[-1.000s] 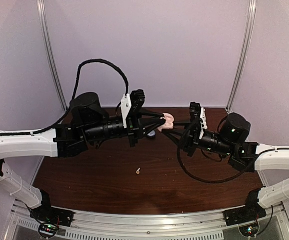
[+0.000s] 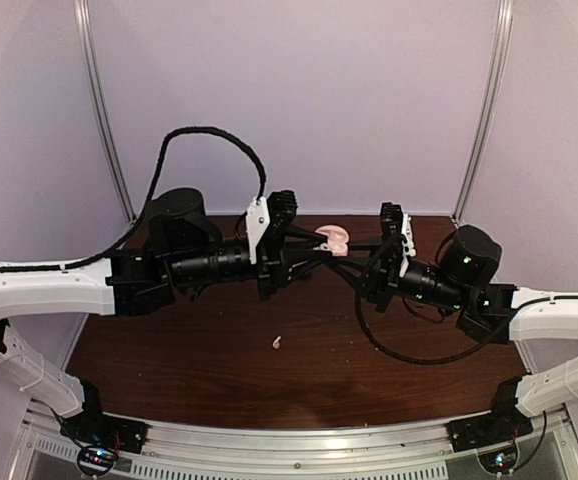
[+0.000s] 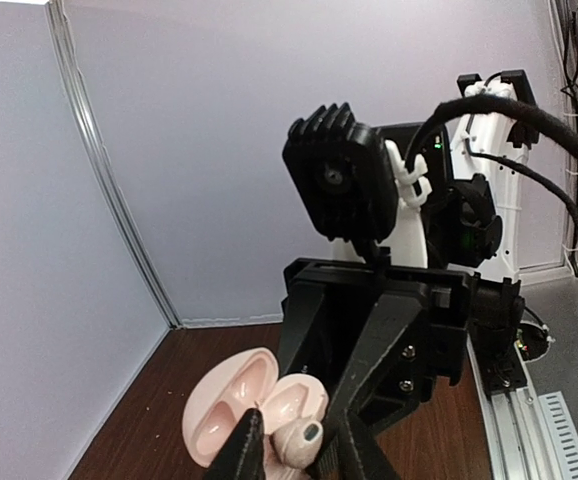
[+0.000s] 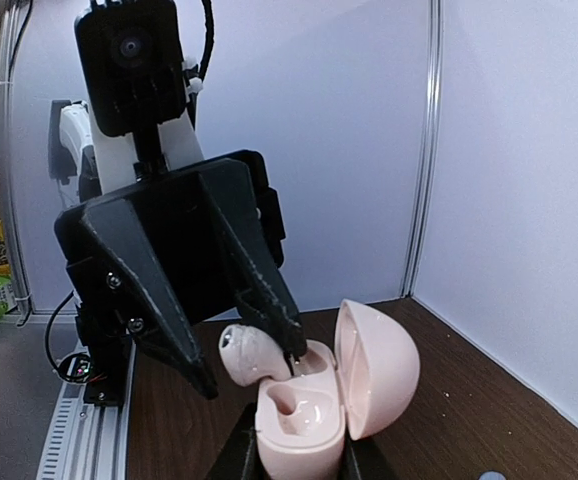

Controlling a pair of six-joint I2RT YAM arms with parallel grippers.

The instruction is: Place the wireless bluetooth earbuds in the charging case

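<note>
The pink charging case [image 4: 301, 440] is upright with its lid [image 4: 381, 368] swung up. My right gripper [image 2: 348, 257] is shut on the case from below. A pink earbud [image 4: 251, 353] lies tipped over the case's edge, its head outside and its stem end near the far well; the nearer well is empty. Around that earbud my left gripper stands open, its fingers [image 4: 269, 315] spread apart, one close beside the stem. In the top view, another earbud [image 2: 277, 342] rests on the table.
Both arms meet above the middle of the brown table [image 2: 199, 370], the case held clear of it. The table's front half is bare apart from the loose earbud. A small bluish round object [image 4: 491, 476] shows at the right wrist view's bottom edge.
My left fingers have parted and let the earbud go. It has tipped from nearly upright in the far well to leaning outward. The right gripper and case have stayed put.
</note>
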